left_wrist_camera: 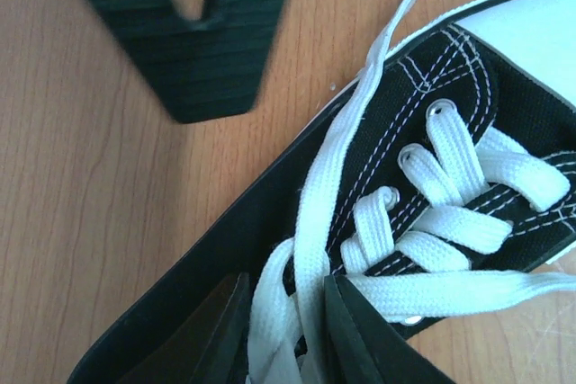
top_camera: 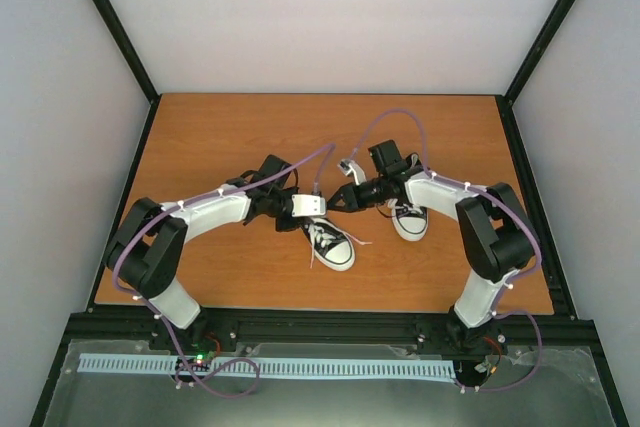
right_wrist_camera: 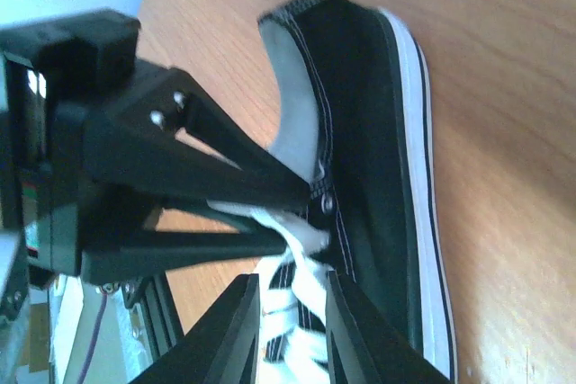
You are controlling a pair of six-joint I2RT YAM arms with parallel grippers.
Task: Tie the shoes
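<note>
The left black canvas shoe point(top_camera: 330, 246) with white laces lies under both grippers. In the left wrist view, my left gripper is over its tongue, fingers apart, with strands of white lace point(left_wrist_camera: 317, 195) running between them. The right wrist view shows this same gap around the lace point(right_wrist_camera: 292, 227) from the side. My right gripper is part open above the shoe's lacing, beside the left fingers; white lace shows beyond its gap, and no grip on it is visible. One lace end point(left_wrist_camera: 540, 283) stretches toward the right.
A second black-and-white shoe point(top_camera: 409, 221) lies to the right, partly hidden beneath the right arm. The two grippers are very close together over the left shoe. Bare wooden table point(top_camera: 230, 267) is free at the front and back.
</note>
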